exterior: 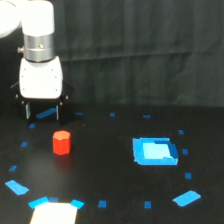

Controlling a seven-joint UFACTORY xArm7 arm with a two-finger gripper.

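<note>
My gripper (pixel 42 104) hangs at the far left, its white hand above the black table. Its dark fingers stand apart, with no object visible between them. A small red block (pixel 61 142) with angled sides sits on the table, in front of the gripper and slightly right of it in the picture. The two are apart. To the right lies a flat blue piece (pixel 139 150) with an uneven outline and a pale white-blue patch (pixel 156 151) in its middle.
Several small blue marks dot the black table (pixel 110 175). Larger blue strips lie at the left (pixel 16 187) and right (pixel 186 198). A cream-coloured object (pixel 53 213) is cut off by the bottom edge. The table's middle is clear.
</note>
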